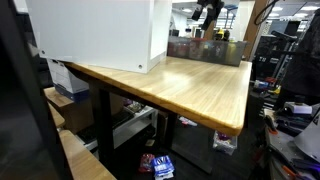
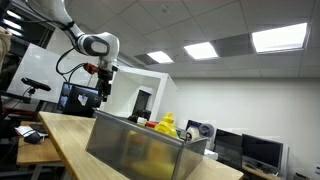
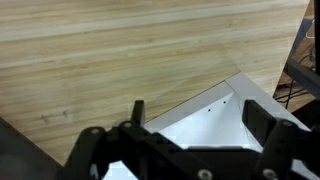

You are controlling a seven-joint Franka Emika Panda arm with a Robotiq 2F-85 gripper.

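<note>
My gripper shows at the bottom of the wrist view, its two dark fingers set wide apart with nothing between them. It is open above the wooden table, and a white surface with a grey edge lies partly beneath it. In exterior view 1 the gripper is small and dark at the top, above the far part of the table. Exterior view 2 has the gripper hanging from the white arm, near the left end of a grey bin.
A yellow object and other items stick up from the grey bin; its floor is hidden. A large white panel stands on the table in exterior view 1. The wooden tabletop in front of it is clear.
</note>
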